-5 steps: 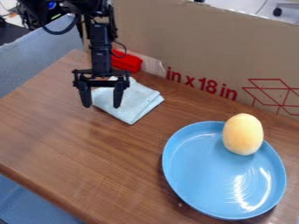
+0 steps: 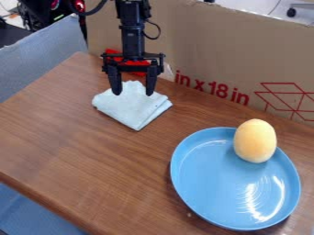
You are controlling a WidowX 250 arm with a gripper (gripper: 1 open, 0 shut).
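My black gripper (image 2: pixel 132 82) hangs over a folded white cloth (image 2: pixel 131 108) on the left part of the wooden table, its two fingers apart, pointing down, with nothing visible between them. The fingertips are over the far part of the cloth; whether they touch it I cannot tell. A red object (image 2: pixel 123 57) is partly hidden behind the arm.
A blue plate (image 2: pixel 218 196) with a yellow egg-shaped object (image 2: pixel 255 141) on it fills the right of the wooden table. A cardboard box (image 2: pixel 230 61) stands along the back, a grey padded edge (image 2: pixel 37 69) along the left. The near left of the table is clear.
The gripper has moved up and to the right, away from the near part of the cloth toward the back. The cloth, plate and yellow object look unmoved.
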